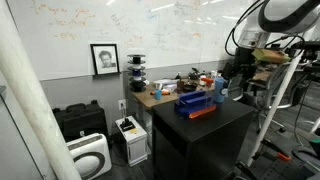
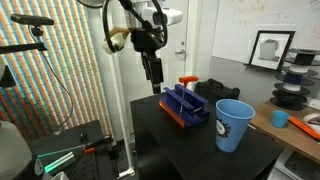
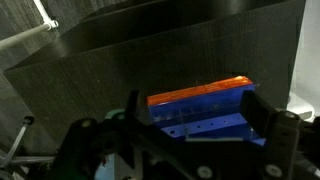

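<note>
My gripper (image 2: 152, 76) hangs above the black table, its fingers apart and nothing between them. Below and a little beyond it in exterior view 2 lies a blue rack (image 2: 187, 103) with an orange piece (image 2: 171, 115) along its near side. In the wrist view, the blue rack (image 3: 205, 104) and its orange edge (image 3: 200, 91) show between and below the two open fingers. A blue cup (image 2: 234, 126) with a small dark print stands upright to the right of the rack. An orange-topped thing (image 2: 189, 79) rises out of the rack.
The black table top (image 2: 200, 160) is bare in front of the rack and cup. Behind it, a wooden table (image 2: 298, 135) carries a stack of dark spools (image 2: 292, 85), a small blue cup (image 2: 280, 118) and an orange item. A white pole stands beside the arm.
</note>
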